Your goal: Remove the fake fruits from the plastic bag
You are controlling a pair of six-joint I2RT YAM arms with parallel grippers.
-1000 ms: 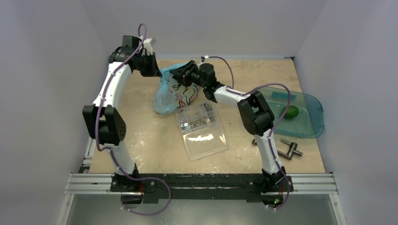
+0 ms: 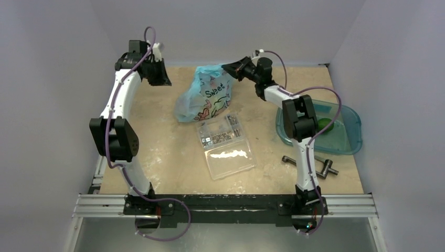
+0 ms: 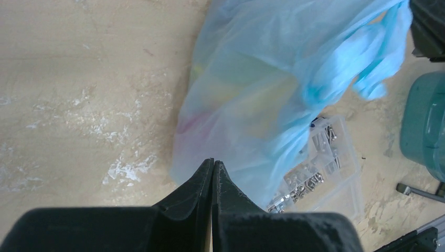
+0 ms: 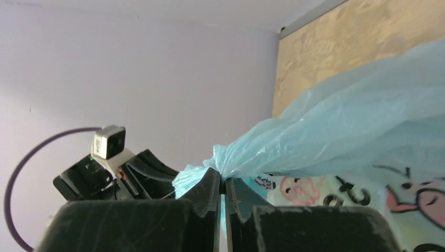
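A light blue plastic bag [image 2: 210, 97] printed with "Sweet" hangs from my right gripper [image 2: 224, 68], which is shut on its gathered rim. In the right wrist view the film [image 4: 315, 136] stretches off rightward from those fingertips. Blurred yellow and pink patches show through the bag [image 3: 246, 100] in the left wrist view; whether they are fruits or print I cannot tell. My left gripper [image 2: 168, 83] is apart from the bag, to its left. Its fingers [image 3: 202, 181] are shut together, with no film between them.
An open clear organizer [image 2: 225, 152] with small metal parts lies just in front of the bag. At right stands a teal bin [image 2: 350, 149] holding a green item [image 2: 325, 125]. Metal pipe pieces [image 2: 328, 167] lie before the bin. The table's left side is clear.
My right gripper has closed on the bag's rim and moved right, drawing the bag along. The rim has come away from my left gripper, which has shifted slightly left.
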